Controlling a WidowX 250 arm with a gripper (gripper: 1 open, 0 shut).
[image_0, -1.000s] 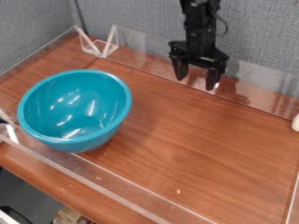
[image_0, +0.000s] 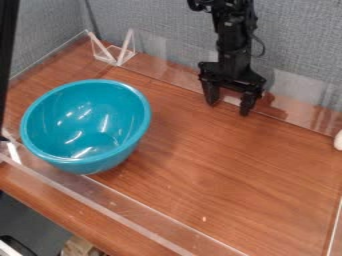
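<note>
My black gripper (image_0: 229, 98) hangs low over the wooden surface at the back, near the grey wall, with its two fingers apart. I cannot make out anything held between them. A large turquoise bowl (image_0: 86, 126) rests on the left part of the surface, well away from the gripper.
A white wire-like holder (image_0: 112, 52) stands in the back left corner. A clear plastic strip runs along the edges. A small white object (image_0: 337, 139) is at the right edge. The middle and front right of the wooden surface (image_0: 234, 185) are bare.
My gripper has moved slightly lower and to the right over the last second. The bowl is unmoved.
</note>
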